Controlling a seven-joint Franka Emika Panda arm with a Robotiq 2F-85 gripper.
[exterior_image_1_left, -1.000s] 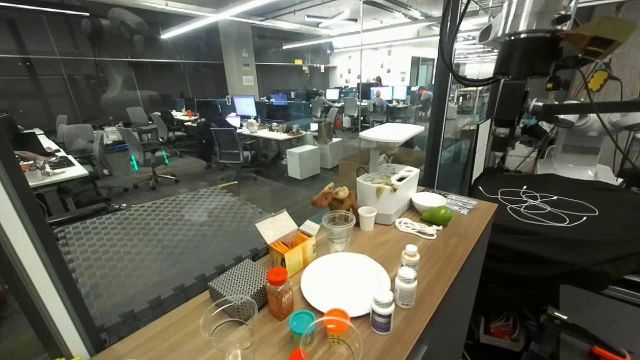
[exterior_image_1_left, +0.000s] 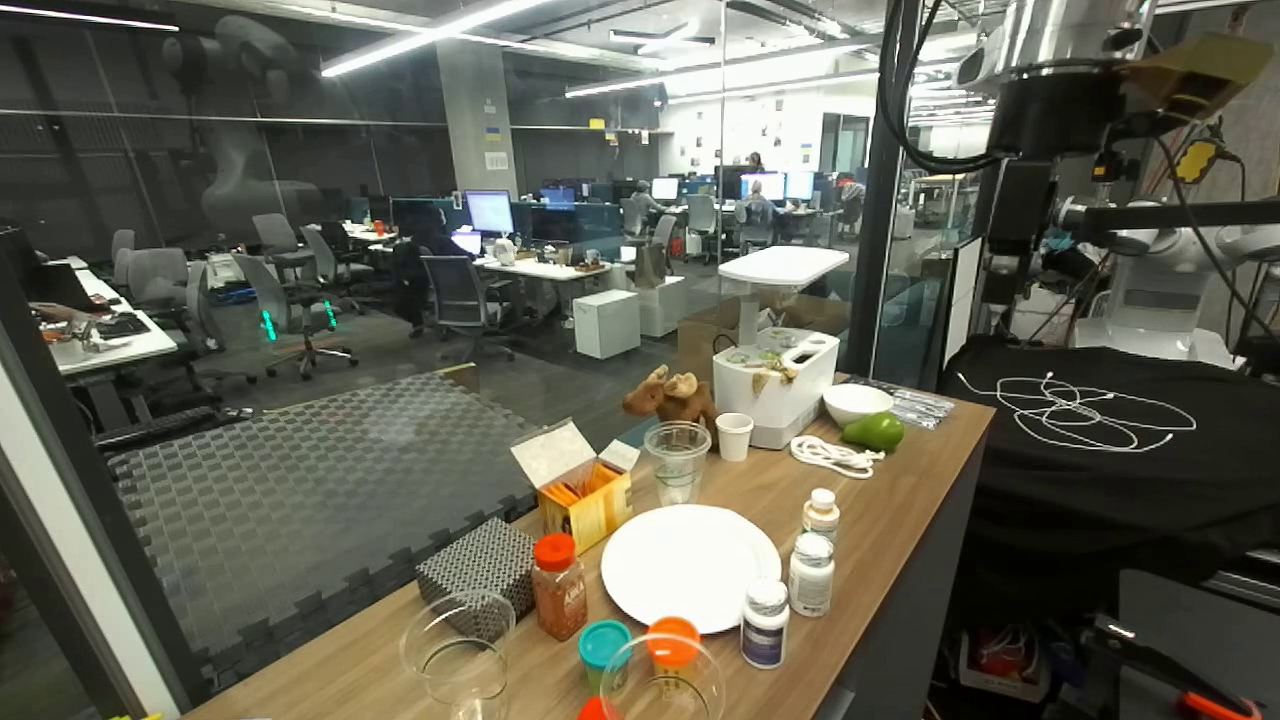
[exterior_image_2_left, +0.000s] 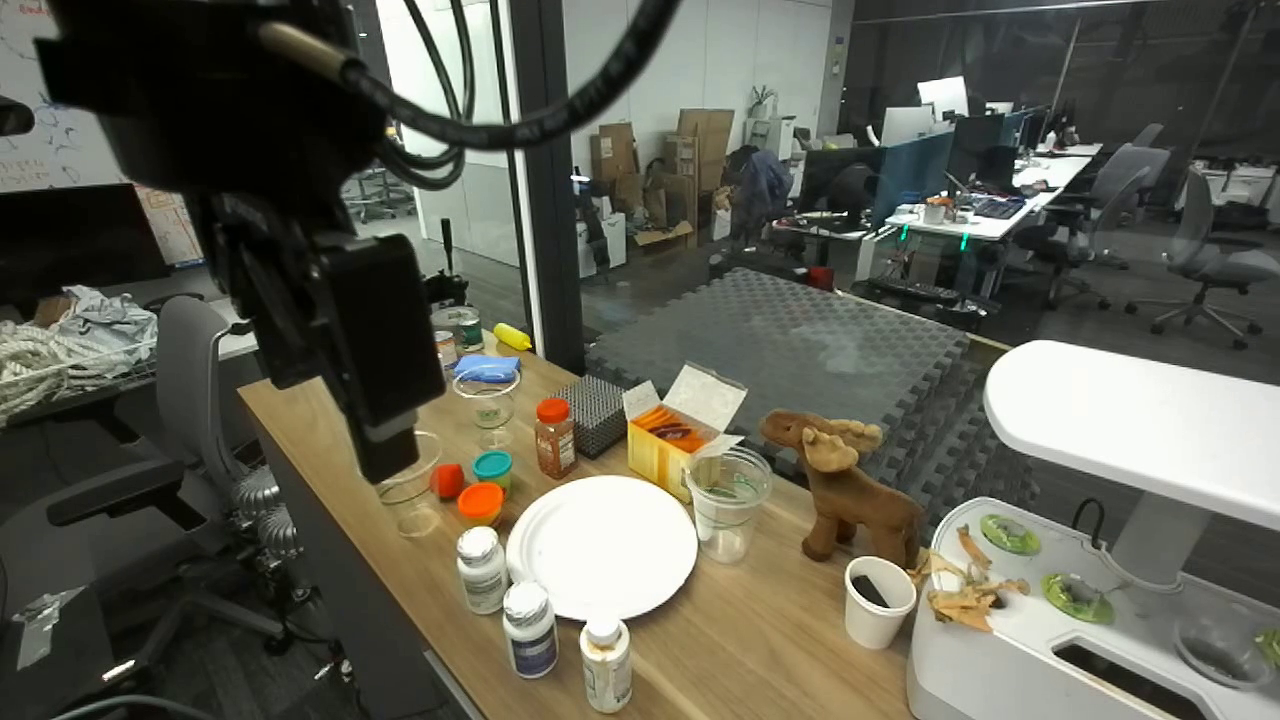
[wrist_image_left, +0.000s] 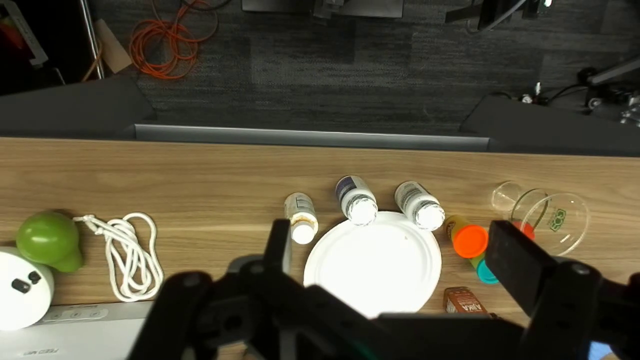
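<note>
In the wrist view my gripper is open, its two dark fingers wide apart. Nothing is held between them; the white plate (wrist_image_left: 373, 270) shows through the gap, on the wooden counter below. Three white bottles stand along the plate's edge: one slim bottle (exterior_image_2_left: 606, 664), one with a purple label (exterior_image_2_left: 530, 630), and another bottle (exterior_image_2_left: 482, 571). Exterior view 2 has the gripper hanging high in the left foreground, clear of the counter. An orange-lidded tub (exterior_image_2_left: 480, 503), a teal-lidded tub (exterior_image_2_left: 493, 470) and a red-capped spice jar (exterior_image_2_left: 555, 439) sit beyond the plate.
Around the plate are an open tea box (exterior_image_1_left: 587, 510), a clear cup (exterior_image_1_left: 678, 466), a paper cup (exterior_image_1_left: 734, 437) and a brown plush moose (exterior_image_2_left: 849, 492). A white planter (exterior_image_1_left: 777, 384), white cord (wrist_image_left: 133, 258) and green pepper-like item (wrist_image_left: 49, 240) occupy one end. Bare wood runs along the front edge.
</note>
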